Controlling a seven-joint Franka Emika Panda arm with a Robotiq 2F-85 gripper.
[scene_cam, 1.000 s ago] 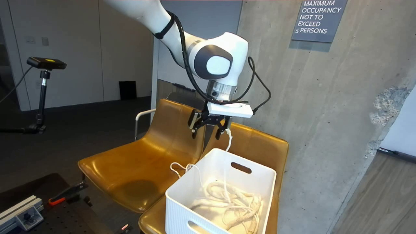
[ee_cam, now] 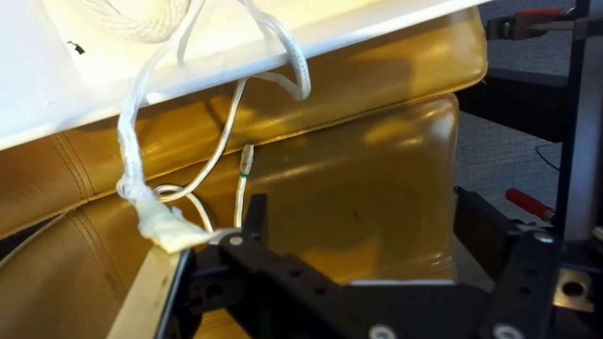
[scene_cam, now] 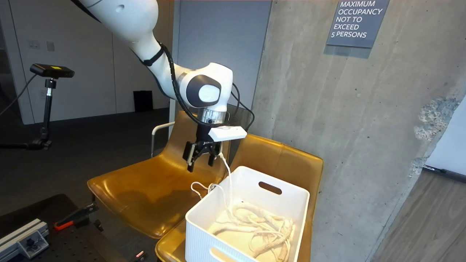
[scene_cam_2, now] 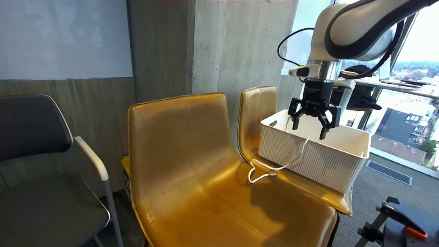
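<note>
My gripper hangs above the seam between the two tan chairs, beside the white bin. Its fingers stand wide apart, with nothing between the fingertips in the wrist view. A white rope rises out of the bin, and its frayed, taped-looking end touches the outer side of the left finger. Whether it is stuck there or caught is unclear. Another white cord drapes over the bin's rim onto the chairs; its tip has a green band. More rope lies coiled inside the bin.
The bin rests on one tan chair; the neighbouring tan chair's seat is mostly clear. A concrete wall rises behind. At the lower left of exterior view 1 is a dark table with a red-and-black clamp.
In exterior view 1 my arm has moved left and down, from near the bin's back edge toward the left chair. The rope end against the finger has travelled along; the fingers remain open.
</note>
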